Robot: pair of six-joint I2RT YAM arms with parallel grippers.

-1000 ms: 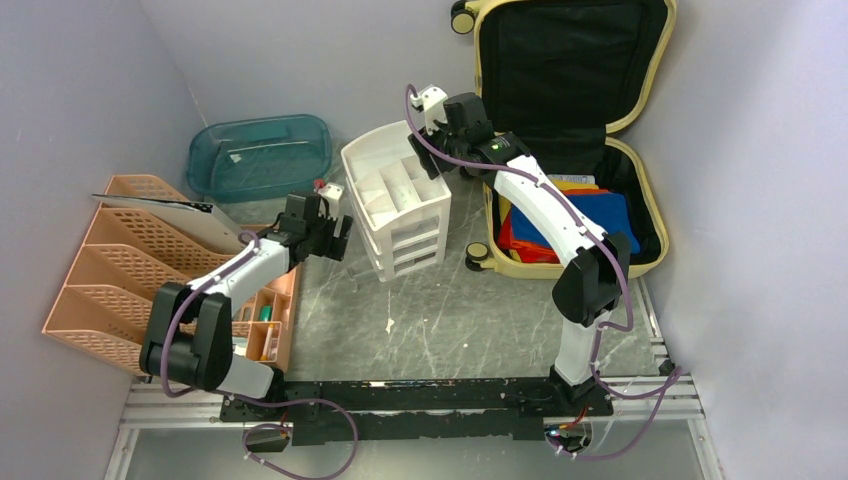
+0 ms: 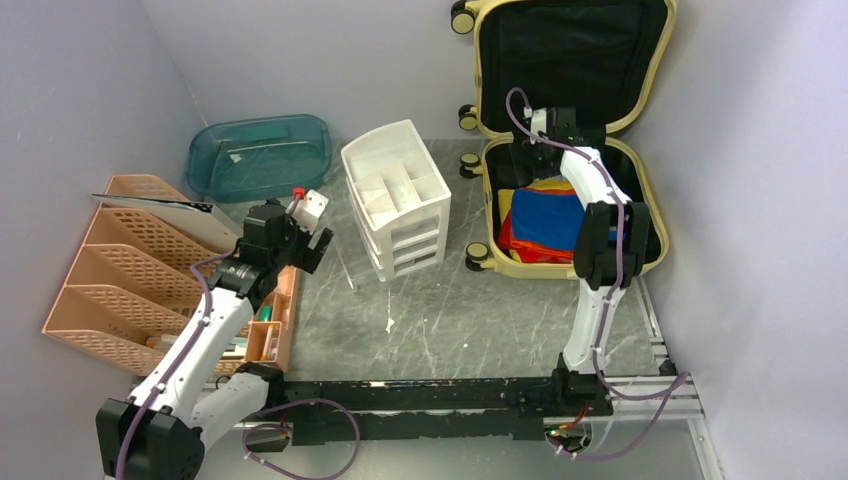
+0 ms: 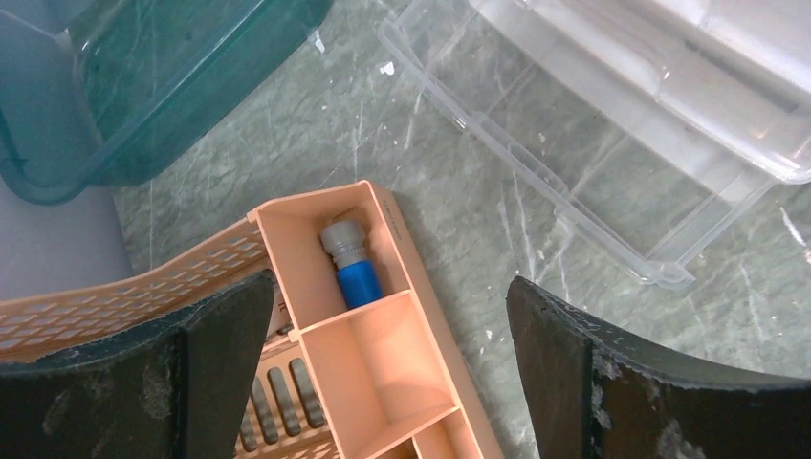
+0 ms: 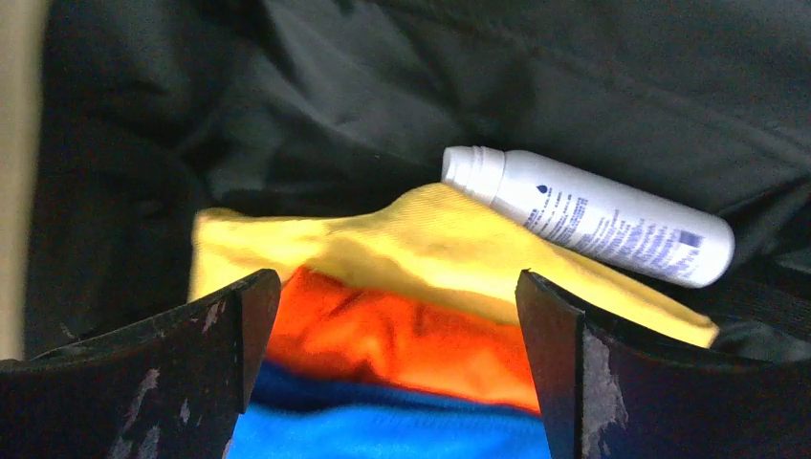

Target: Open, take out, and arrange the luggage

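The yellow suitcase (image 2: pixel 655 235) stands open at the right, its lid raised at the back. Inside lie a blue cloth (image 2: pixel 545 220), a red cloth (image 2: pixel 520 250) and a yellow cloth (image 4: pixel 421 234). A white bottle (image 4: pixel 602 220) rests beyond the yellow cloth on the black lining, one side tucked against it. Over these cloths is my right gripper, open and empty, with the bottle ahead of its fingers and to the right. My left gripper is open above the back corner of the peach organizer (image 3: pixel 421 287), where a blue-and-grey item (image 3: pixel 354 263) sits in a small compartment.
Between the arms stands a white drawer unit (image 2: pixel 400 190) with an open divided top. A teal bin (image 2: pixel 225 180) lies at the back left. A flat panel (image 2: pixel 185 210) leans in the organizer. The grey floor (image 2: pixel 450 325) in front is mostly clear.
From above the drawer unit, my right gripper has swung right and come down into the suitcase. My left gripper has shifted slightly left, over the organizer's edge.
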